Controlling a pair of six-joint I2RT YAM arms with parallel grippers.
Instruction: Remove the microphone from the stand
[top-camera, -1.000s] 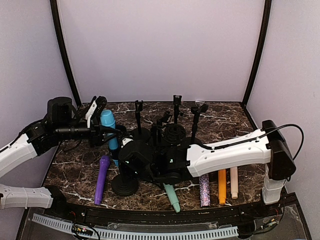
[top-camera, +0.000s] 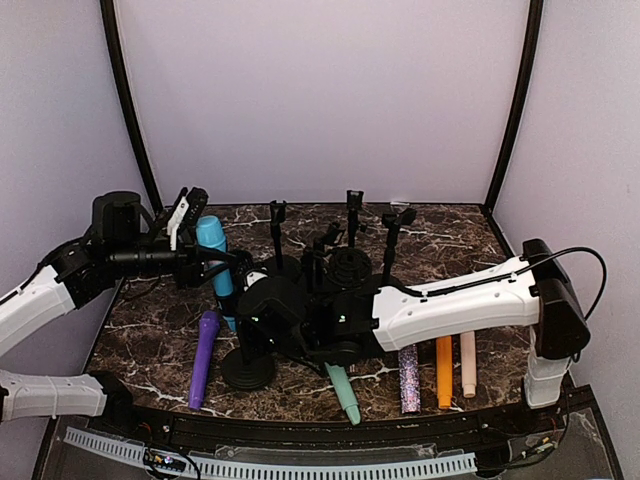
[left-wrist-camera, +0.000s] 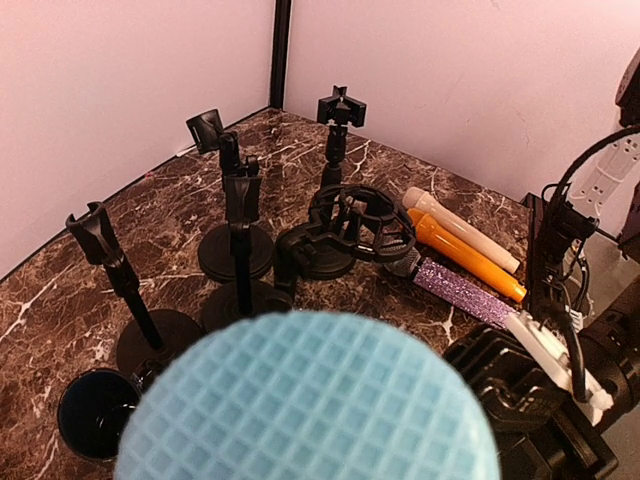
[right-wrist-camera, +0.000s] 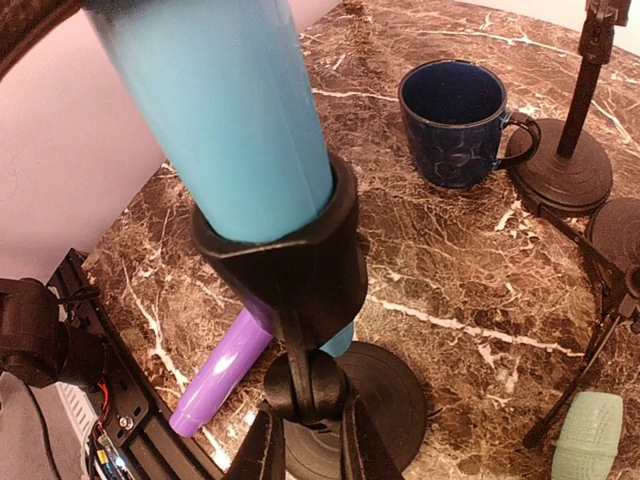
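A light blue microphone stands upright at the left, its lower body inside a black holder on a round-based stand. Its gridded top fills the bottom of the left wrist view. My left gripper is shut on the microphone's upper body. My right gripper is low on the stand, just under the holder's joint; its fingers are part apart around the post, and whether they grip it is hard to tell.
A dark blue mug and several empty stands stand behind. Purple, mint, glitter, orange and pale pink microphones lie along the front. Free table shows at the back right.
My left gripper moved slightly, with the microphone's top shifting slightly with it. The right arm has hardly moved.
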